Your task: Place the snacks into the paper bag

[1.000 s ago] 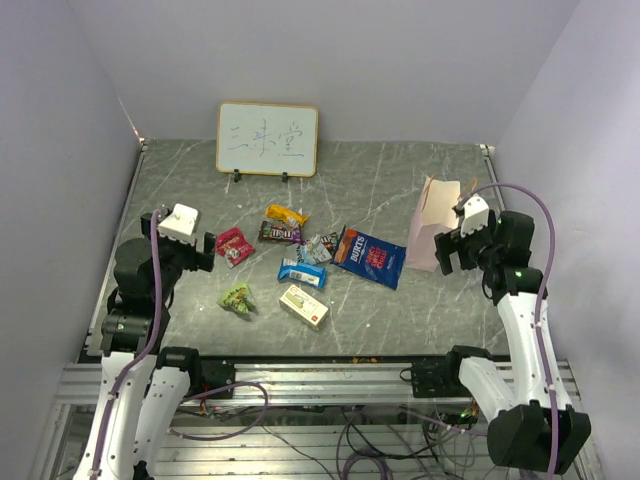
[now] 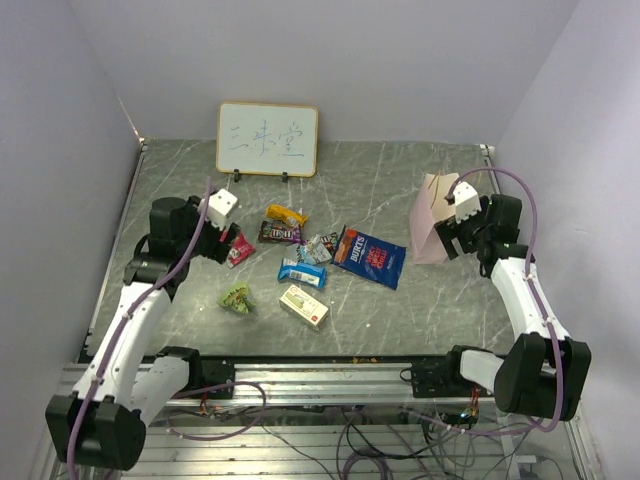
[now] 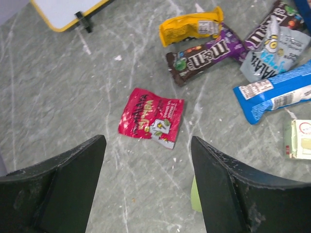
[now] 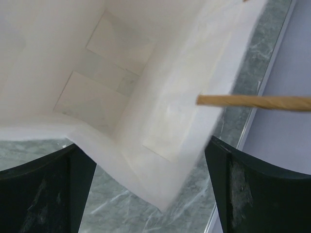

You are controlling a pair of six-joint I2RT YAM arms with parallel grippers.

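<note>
Snacks lie on the grey table: red packet point(image 3: 150, 116), yellow packet point(image 2: 286, 214), dark packet point(image 2: 279, 232), grey packet point(image 2: 312, 250), blue bar point(image 2: 301, 274), large blue Burts bag point(image 2: 369, 256), cream box point(image 2: 303, 306), green packet point(image 2: 236, 298). My left gripper point(image 2: 220, 243) hangs over the red packet, fingers apart with nothing between them. The pale paper bag point(image 2: 428, 224) stands open on the right. My right gripper point(image 2: 451, 243) is open at its mouth; in the right wrist view, the inside looks empty and a brown handle point(image 4: 252, 102) crosses the right side.
A whiteboard point(image 2: 267, 138) stands at the back. The table point(image 2: 362, 185) is clear at the back middle and front right. Cables hang below the front edge.
My left gripper has moved right, over the red packet. The right arm has moved slightly up toward the back, at the bag.
</note>
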